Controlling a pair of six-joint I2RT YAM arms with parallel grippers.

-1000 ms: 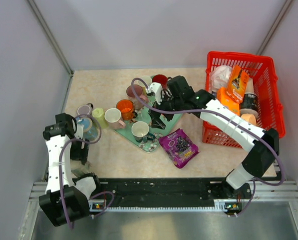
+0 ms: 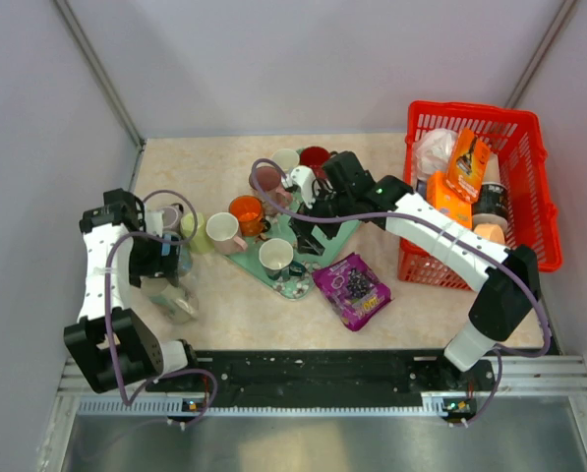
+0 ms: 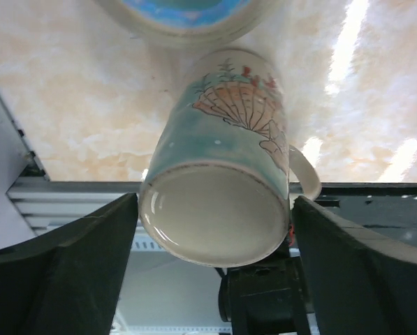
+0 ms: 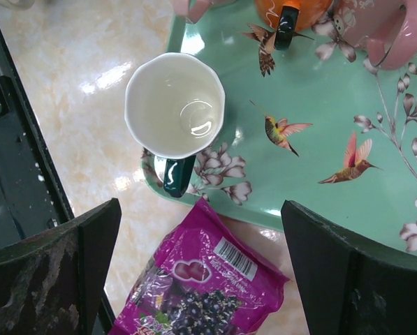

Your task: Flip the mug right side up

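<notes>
A white mug with a painted scene (image 3: 235, 118) stands upside down on the floor board at the table's left, near the front edge, its pale base toward my left gripper and its handle to the right in the left wrist view. My left gripper is open, its fingers at either side of the base. In the top view the mug (image 2: 175, 303) is partly under the left arm. My right gripper is open above the green tray (image 4: 348, 118), which holds a white mug with a dark handle (image 4: 174, 105) and other mugs.
A purple snack bag (image 2: 352, 291) lies right of the tray. A red basket (image 2: 529, 197) full of packages fills the right side. Other cups (image 2: 223, 232) crowd the middle-left. Clear table shows along the front, between upside-down mug and bag.
My left arm has moved back, away from the front edge, uncovering more of the upside-down mug. The right arm has shifted only very slightly.
</notes>
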